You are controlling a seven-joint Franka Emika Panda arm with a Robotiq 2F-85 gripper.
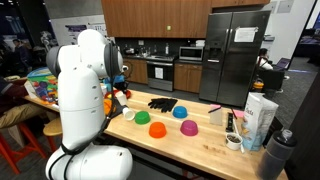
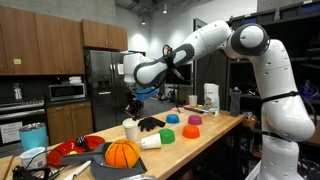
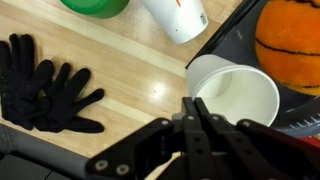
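Observation:
In the wrist view a white cup (image 3: 238,92) has its open mouth toward the camera. My gripper is at the cup's left rim, its dark fingers close together and shut on the rim. From the side, the cup (image 2: 131,129) looks upright, with my gripper (image 2: 134,106) just above it. Whether its base touches anything is unclear. My gripper (image 1: 119,82) is small and dark at the left in exterior view 1.
An orange basketball (image 2: 122,153) sits close to the cup. A second white cup (image 2: 151,142) lies on its side, near a green bowl (image 3: 95,4). Black gloves (image 3: 50,90) lie on the table. Farther along are an orange bowl (image 1: 157,130) and a blue one (image 1: 180,112).

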